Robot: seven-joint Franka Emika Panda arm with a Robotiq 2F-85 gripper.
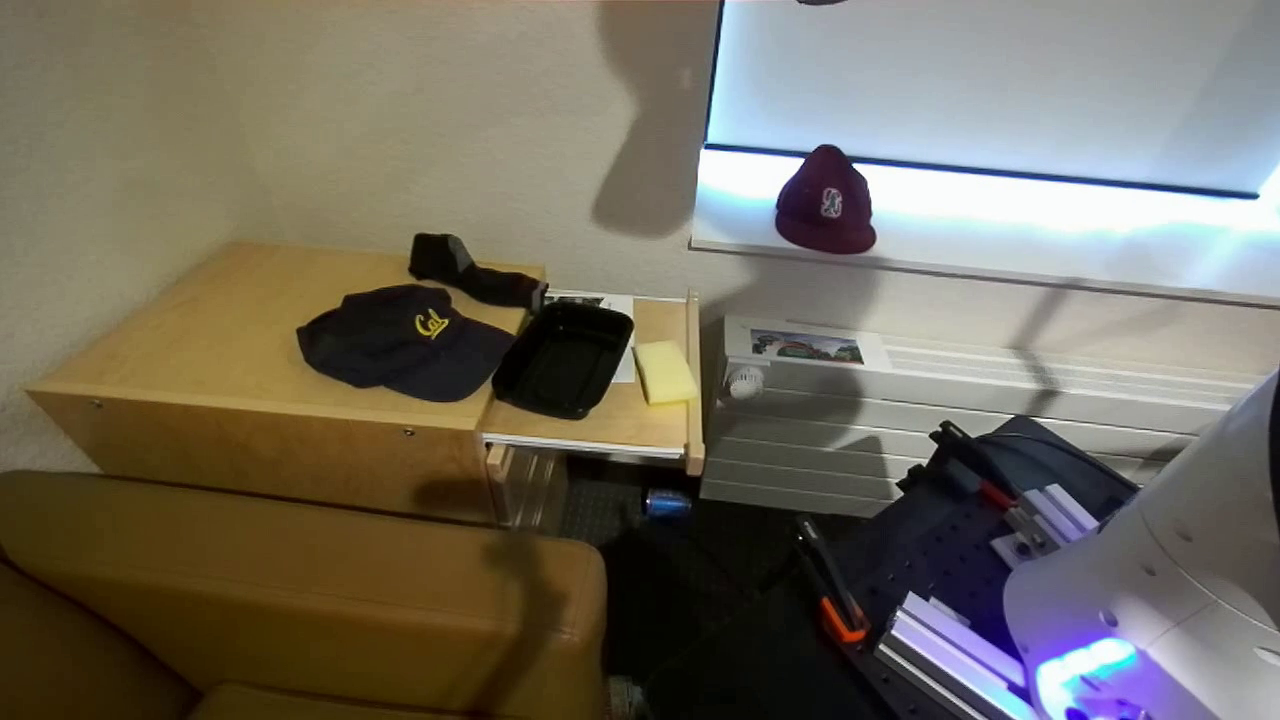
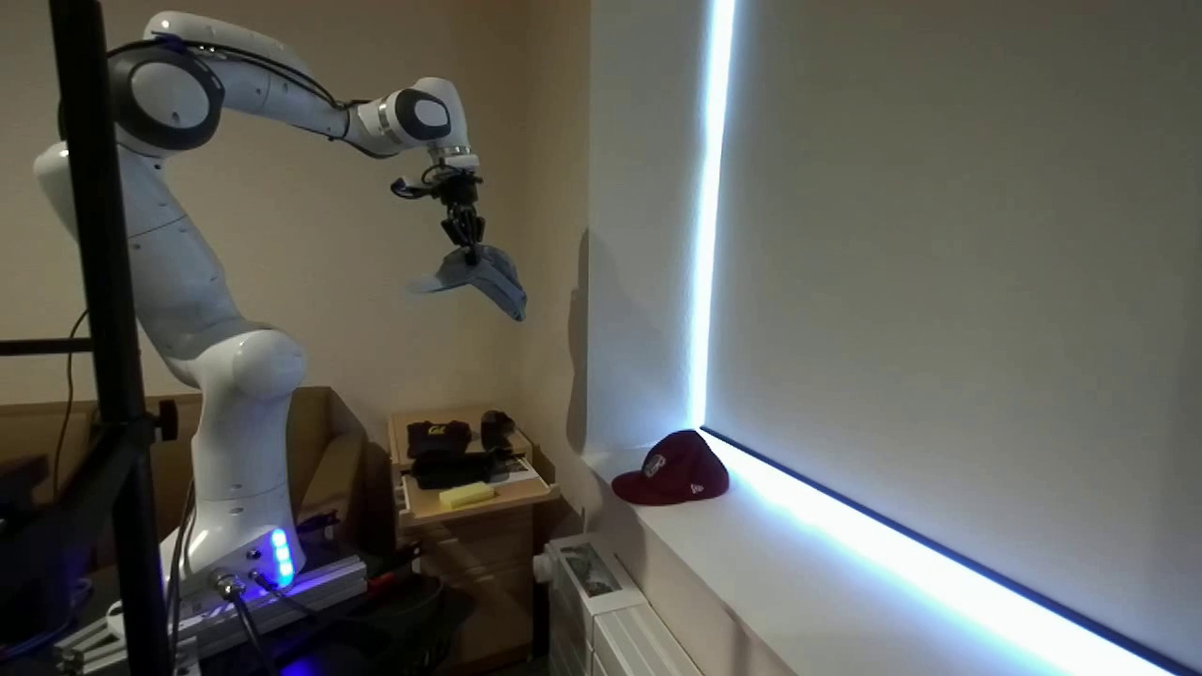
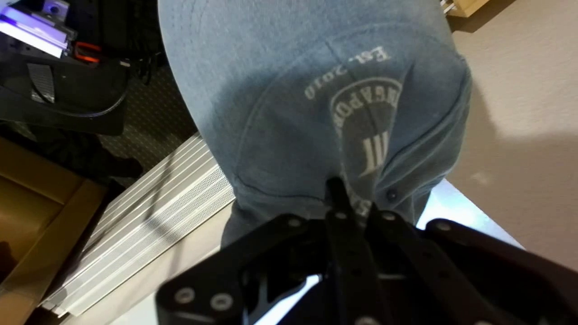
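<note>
A blue-grey denim cap (image 3: 292, 113) hangs in the air, its front panel pinched by my gripper. Exterior view 2 shows the cap (image 2: 490, 277) below the gripper (image 2: 470, 257), high above the drawer unit and the window sill. The fingers are shut on the cloth, and folds run away from the pinch. On the sill sits a maroon cap (image 1: 828, 206). A dark navy cap (image 1: 402, 342) with yellow lettering lies on the wooden cabinet top. In exterior view 1 the gripper is out of sight, with only a dark sliver at the top edge.
Beside the navy cap are a dark sock (image 1: 474, 274), a black tray (image 1: 566, 360) and a yellow sponge (image 1: 665, 372) on the pulled-out drawer. A white radiator (image 1: 792, 420) stands under the sill (image 2: 789, 563). Right of the maroon cap, the sill is clear.
</note>
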